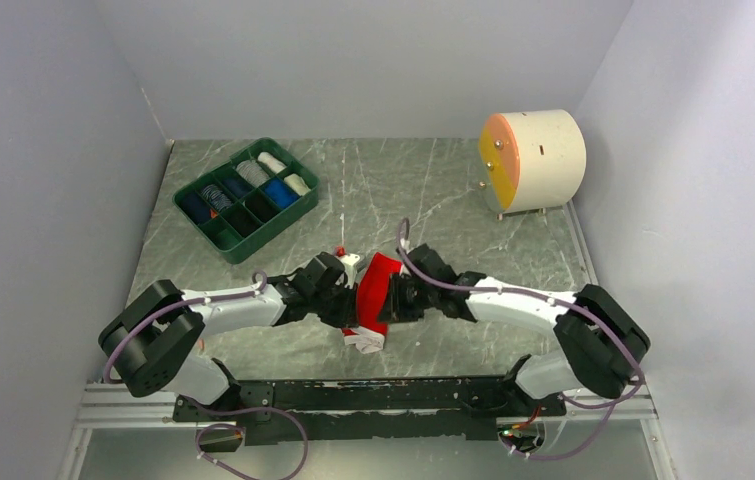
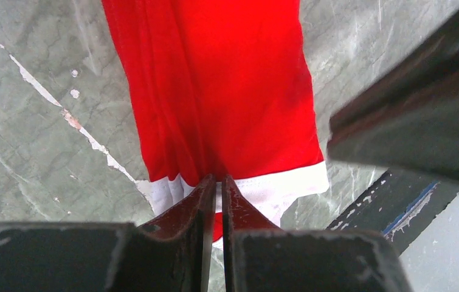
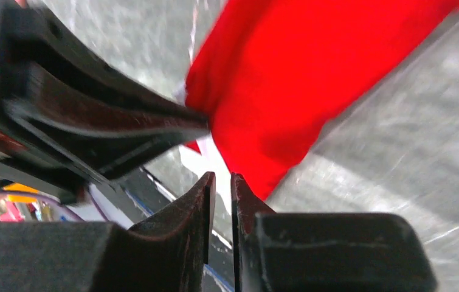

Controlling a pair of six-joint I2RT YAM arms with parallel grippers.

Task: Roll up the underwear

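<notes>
The red underwear (image 1: 378,285) with a white band lies on the marble table between my arms, folded into a long strip. My left gripper is down on its white-banded near end, shut on the cloth. My right gripper is over the underwear's right side near that end, its fingertips close together; whether anything is between them is unclear. In the right wrist view the left gripper's dark body reaches over the cloth.
A green divided bin (image 1: 247,234) with rolled items stands at the back left. A white cylindrical cabinet (image 1: 543,165) stands at the back right. The table around the cloth is mostly clear.
</notes>
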